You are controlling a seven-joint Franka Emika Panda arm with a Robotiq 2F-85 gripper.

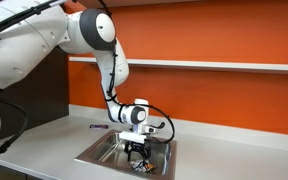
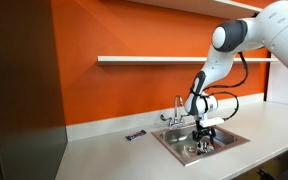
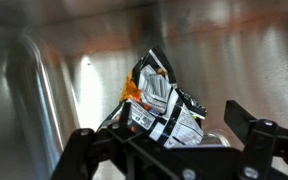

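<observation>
A crumpled wrapper [image 3: 164, 103], orange, silver and black-and-white, lies at the bottom of the metal sink [image 3: 79, 85]. My gripper reaches down over the wrapper with its fingers apart, one on either side of its near part. In exterior view 1 the gripper [image 1: 137, 156] is low inside the sink [image 1: 104, 150], right by the wrapper [image 1: 144, 166]. Exterior view 2 has the gripper [image 2: 203, 138] down in the sink too; the wrapper there is small and partly covered. Whether the fingers touch it I cannot tell.
A faucet [image 2: 178, 108] stands at the sink's back edge. A dark packaged bar [image 2: 136, 134] lies on the white counter [image 2: 94, 155] beside the sink. Sink walls are close around the gripper; a shelf [image 2: 164, 60] runs above.
</observation>
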